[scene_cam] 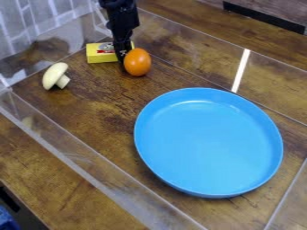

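My gripper [121, 48], dark and at the top of the view, reaches down onto a small yellow box [100, 53]. It looks shut on the box, though its fingertips are partly hidden. An orange round object [136, 63] sits against the box's right side, just below the gripper.
A pale mushroom-like object [56, 75] lies to the left. A large blue plate [207, 141] fills the lower right. The wooden surface [84, 135] is bare between them, with a clear panel edge along the left.
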